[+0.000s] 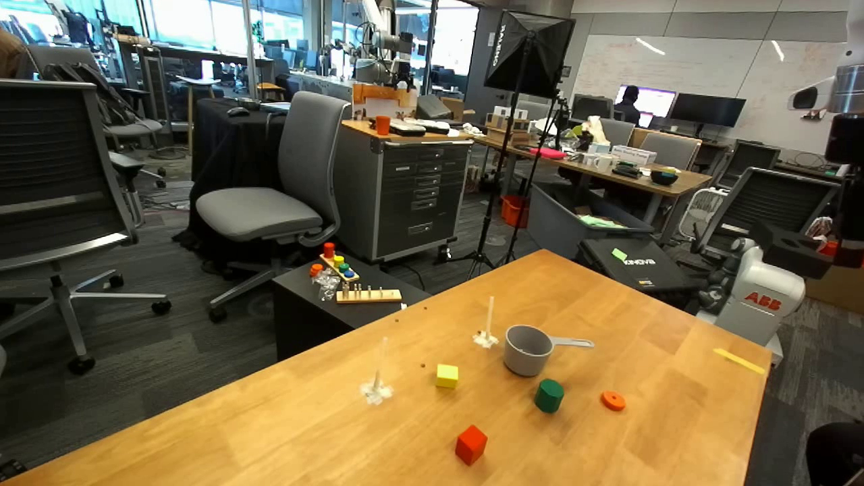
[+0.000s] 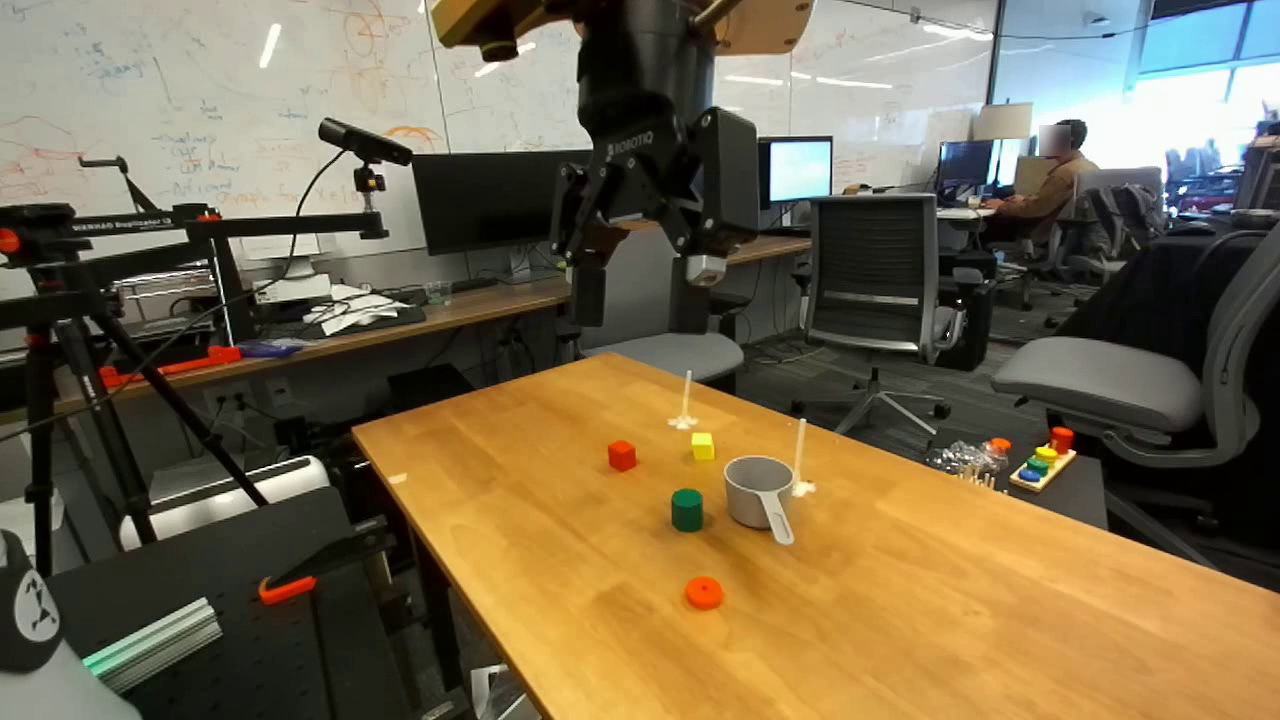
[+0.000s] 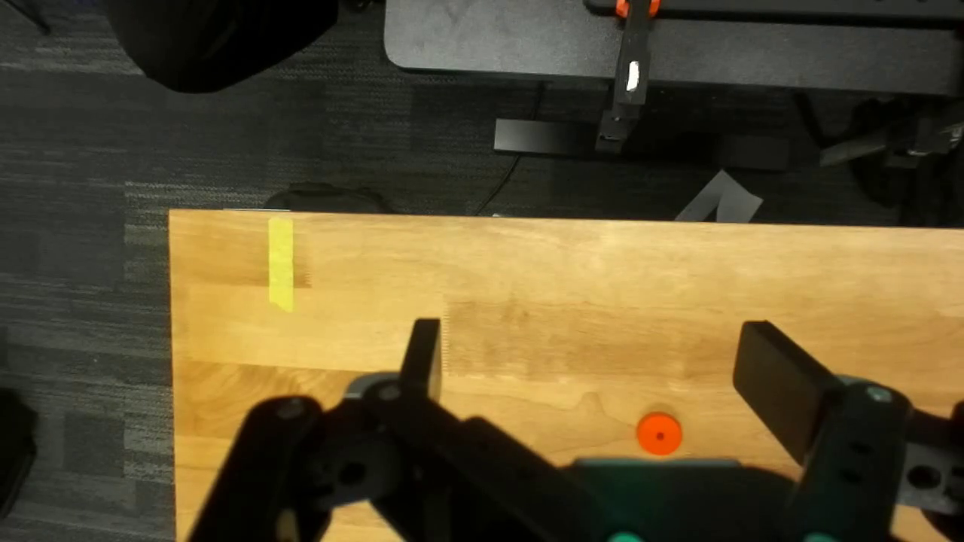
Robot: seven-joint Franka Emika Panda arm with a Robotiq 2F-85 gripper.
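Observation:
My gripper point(image 2: 639, 318) hangs high over the table, open, with no object between its fingers; in the wrist view its black fingers point(image 3: 784, 388) are spread wide. Below lie a red cube point(image 1: 471, 445), a yellow block point(image 1: 447, 376), a green cylinder point(image 1: 549, 396) and a flat orange disc point(image 1: 613, 401) with a small centre hole. Beside the green cylinder stands a grey measuring cup point(image 2: 759, 492) with a handle; its inside cannot be made out fully. The disc point(image 3: 660, 433) shows between the fingers in the wrist view, far below them.
Two thin upright pegs point(image 1: 489, 320) rise from white bases on the table point(image 1: 267, 421). Yellow tape point(image 3: 281, 262) marks one corner. A low black stand beside the table holds peg toys point(image 1: 368, 296). Much of the tabletop is bare.

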